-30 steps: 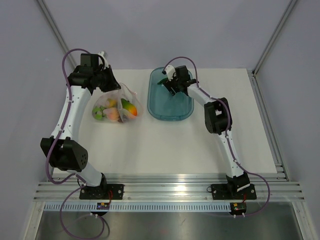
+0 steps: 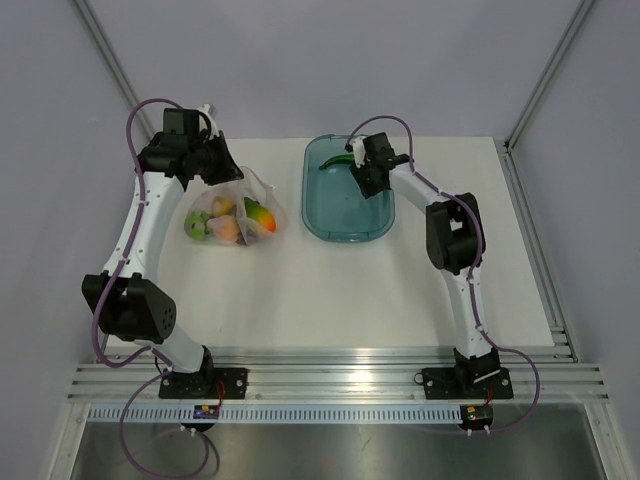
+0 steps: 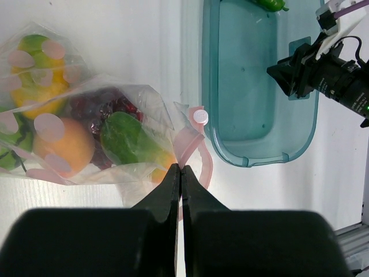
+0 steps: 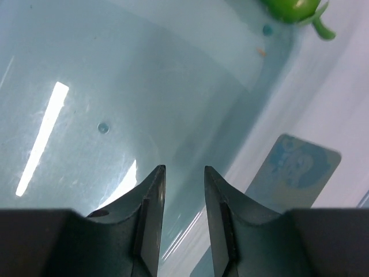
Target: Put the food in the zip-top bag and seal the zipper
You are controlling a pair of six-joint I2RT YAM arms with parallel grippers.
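Note:
The clear zip top bag (image 2: 238, 212) lies on the left of the table, its mouth toward the tray. Inside it in the left wrist view are an orange fruit (image 3: 72, 147), a mango (image 3: 130, 140), dark red grapes (image 3: 118, 104) and peppers. My left gripper is shut on the film at the bag's mouth, beside the pink zipper strip. A green chili pepper (image 2: 338, 160) rests at the far end of the teal tray (image 2: 350, 236). My right gripper is over the tray near its right wall. A gap shows between its fingertips, with nothing visible in it.
A white slider (image 3: 200, 116) sits on the zipper's end. A label (image 4: 294, 173) is on the tray's right side. Table space in front of the bag and tray is clear.
My right gripper has moved right across the tray, away from the chili pepper. The tray has shifted slightly right, pepper included. My left arm and the bag look unchanged.

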